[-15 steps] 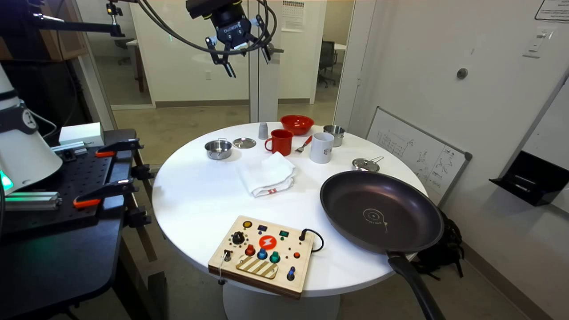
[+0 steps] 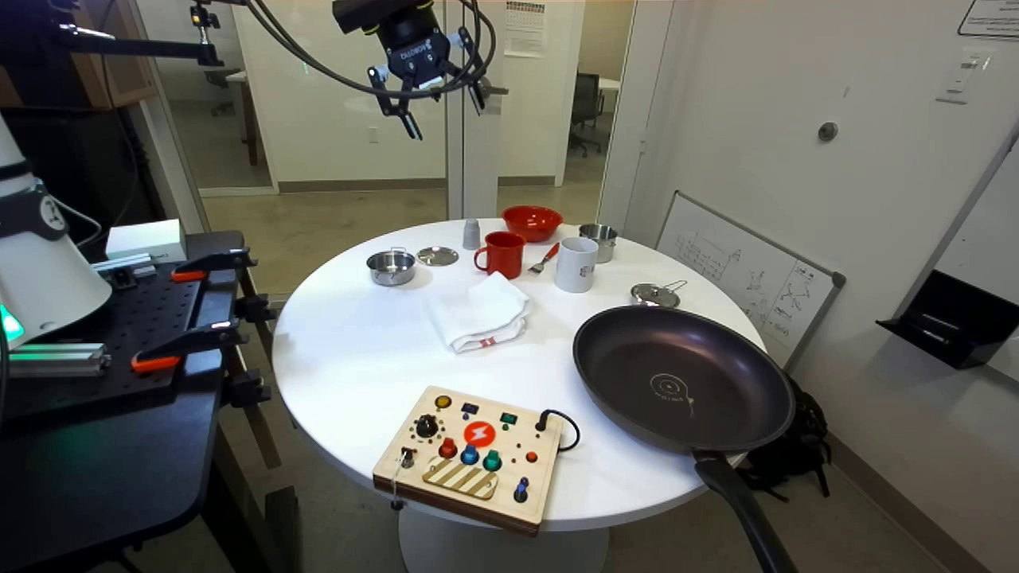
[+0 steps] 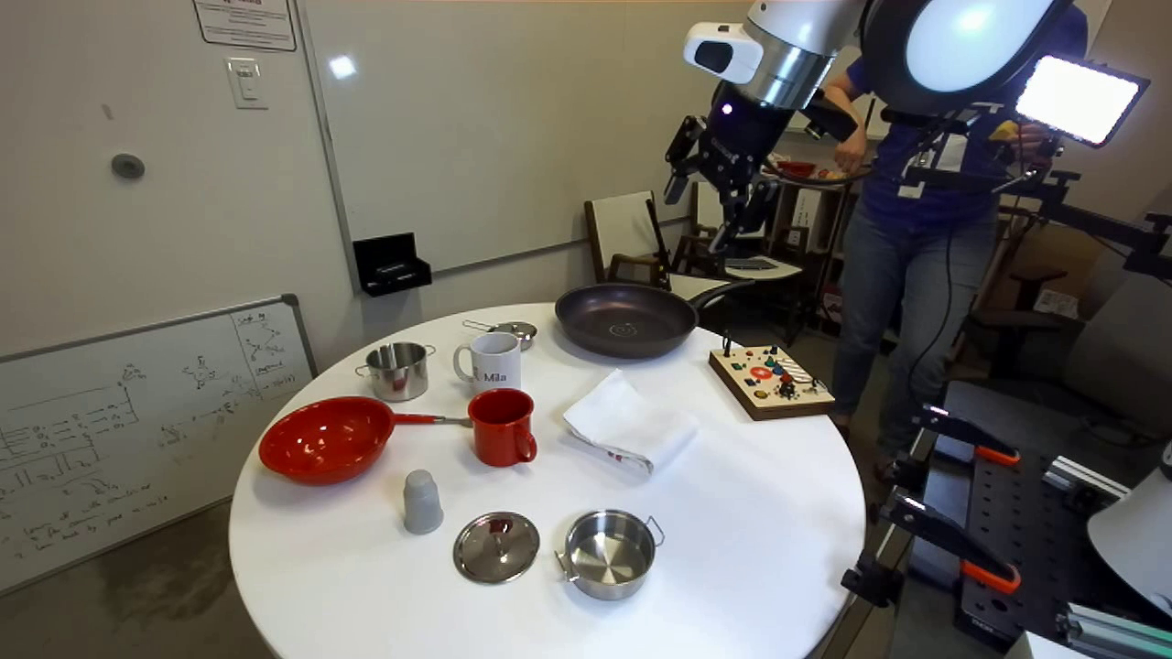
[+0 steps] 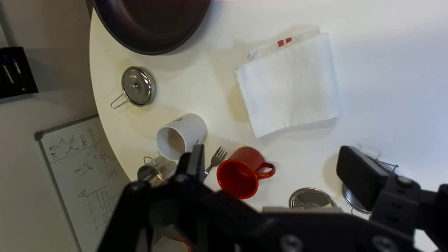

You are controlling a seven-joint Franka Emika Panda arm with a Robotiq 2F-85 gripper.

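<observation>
High above the round white table (image 2: 334, 334), my gripper (image 2: 445, 122) stands open, its two fingers spread wide with nothing between them. In the wrist view the dark fingers (image 4: 362, 176) frame a red mug (image 4: 247, 170) and a round steel lid (image 4: 310, 198) far below. A folded white cloth (image 4: 289, 84) lies near the table's middle. Beside the mug are a white mug (image 2: 575, 266) and a fork with a red handle (image 2: 546, 256). A small steel pot (image 3: 610, 554) and a grey shaker (image 3: 422, 503) sit near the lid. Nothing touches the gripper.
A large black pan (image 2: 683, 382) has its handle past the table's edge. The wooden switch board (image 2: 473, 457) overhangs the rim. A red bowl (image 3: 327, 439), a steel cup (image 3: 396, 372) and a small lidded pan (image 3: 513, 333) line the far side. A person (image 3: 912, 242) stands behind.
</observation>
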